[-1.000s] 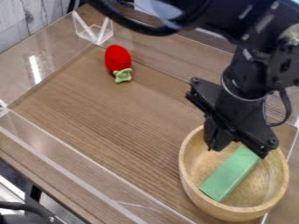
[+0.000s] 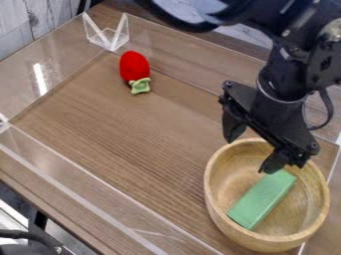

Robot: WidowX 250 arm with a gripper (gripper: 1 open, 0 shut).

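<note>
A light wooden bowl (image 2: 228, 192) sits at the lower right, with a green rectangular block (image 2: 261, 199) lying inside it. My black gripper (image 2: 260, 147) hangs over the back part of the bowl, open, its fingers spread above the block, with nothing seen held between them.
A red object with a green top (image 2: 135, 68) lies at the upper left on the wooden table (image 2: 107, 149). A clear plastic V-shaped piece (image 2: 107, 32) stands at the top left. The middle and left of the table are clear.
The gripper has shifted slightly upward and its fingers are more visible above the bowl's back rim. The block and bowl look unmoved.
</note>
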